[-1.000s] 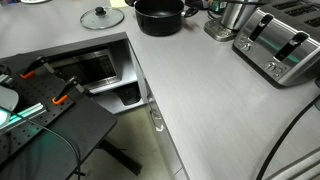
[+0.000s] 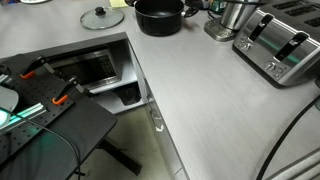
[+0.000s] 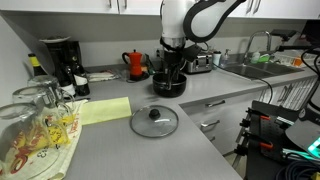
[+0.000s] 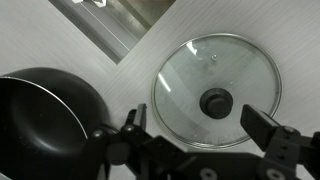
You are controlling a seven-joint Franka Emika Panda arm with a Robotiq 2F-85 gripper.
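Observation:
A round glass lid with a metal rim (image 4: 180,80) and a black knob (image 4: 216,103) lies flat on the grey counter. The same lid (image 3: 140,126) shows in exterior view 2, in front of the black pot (image 3: 168,88). In the wrist view the open pot (image 4: 40,125) is at the left, its visible inside bare. My gripper stands open over the lid, its two fingers wide apart in that view, nothing held. The knob appears between them, nearer the right finger. How high the fingers are above it is hard to judge.
A steel toaster (image 2: 283,42) stands at the right in exterior view 1, with clear counter (image 2: 220,120) in front. A yellow sheet (image 3: 103,109) and a patterned towel with glasses (image 3: 72,150) on it lie left of the lid. The counter's edge drops to an open gap nearby.

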